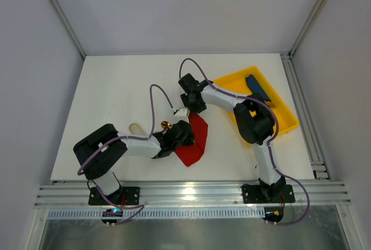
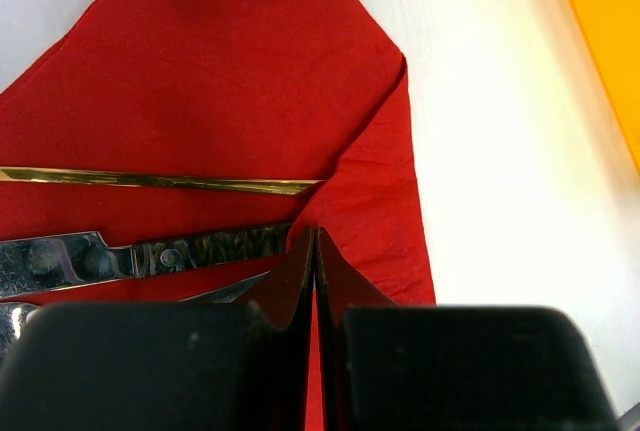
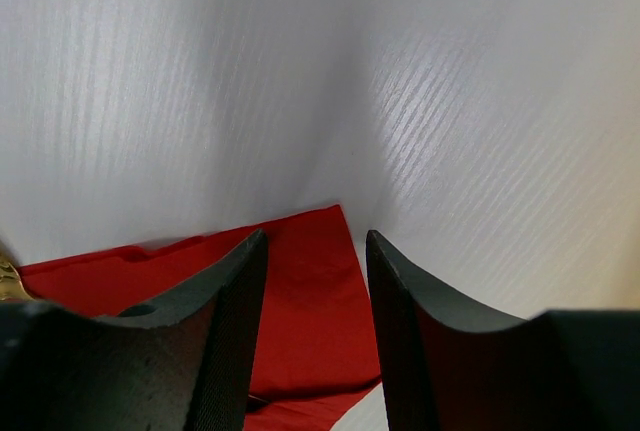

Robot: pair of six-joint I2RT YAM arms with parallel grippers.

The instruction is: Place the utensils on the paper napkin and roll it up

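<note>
The red paper napkin (image 1: 196, 151) lies on the table with utensils on it: a thin gold one (image 2: 150, 179) and silver knife-like pieces (image 2: 200, 248), their right ends under or against a folded edge of napkin in the left wrist view. My left gripper is shut, its tips at that fold; whether it pinches paper is unclear. My right gripper is open just over the napkin's far corner, nothing visibly held between its fingers.
A yellow tray (image 1: 290, 119) with a dark blue item (image 1: 256, 86) stands at the right. A beige object (image 1: 135, 128) lies left of the napkin. The back left table is clear.
</note>
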